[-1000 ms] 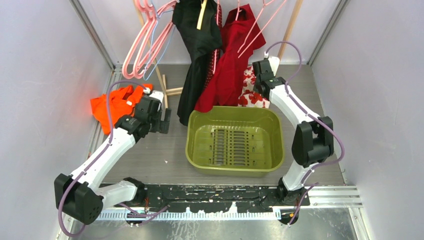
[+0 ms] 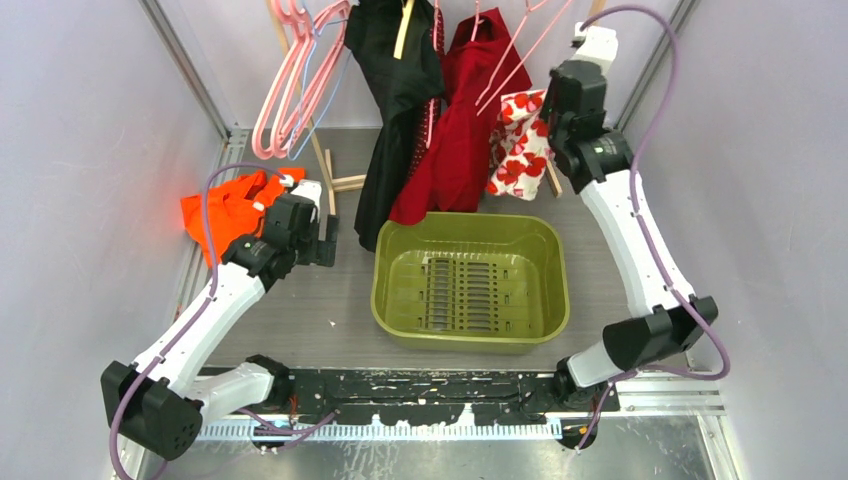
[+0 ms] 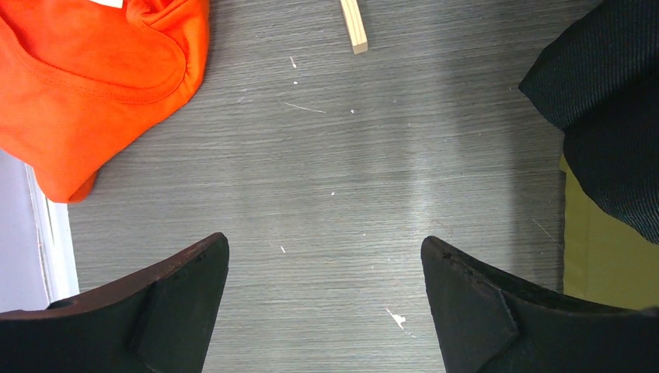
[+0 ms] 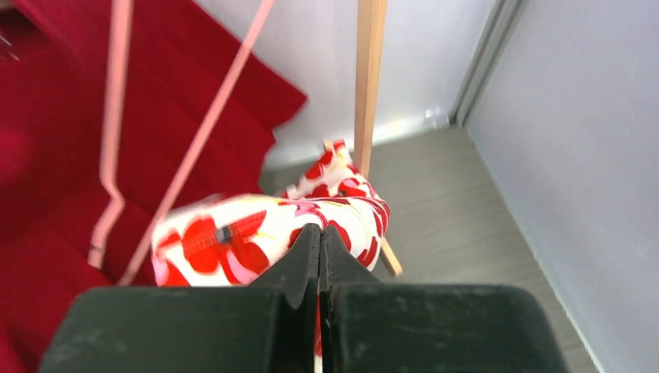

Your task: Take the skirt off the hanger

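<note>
A white cloth with red poppies (image 2: 518, 165), likely the skirt, hangs below my right gripper, which is shut on its edge. In the right wrist view the fabric bunches up just beyond the fingertips. Pink hangers (image 2: 505, 60) dangle to the left of it, beside a dark red garment (image 2: 468, 120); no hanger shows inside the poppy cloth. My left gripper is open above the bare floor at the left, nothing between its fingers.
An olive green basket (image 2: 470, 342) stands empty at the centre. Black trousers (image 2: 385, 110) hang just behind it. Orange cloth (image 2: 225, 210) lies at the left, below empty pink hangers (image 2: 285, 95). A wooden post (image 4: 369, 70) rises close to my right gripper.
My right gripper has risen and moved right and back, lifting the poppy cloth with it. My left arm has shifted only slightly.
</note>
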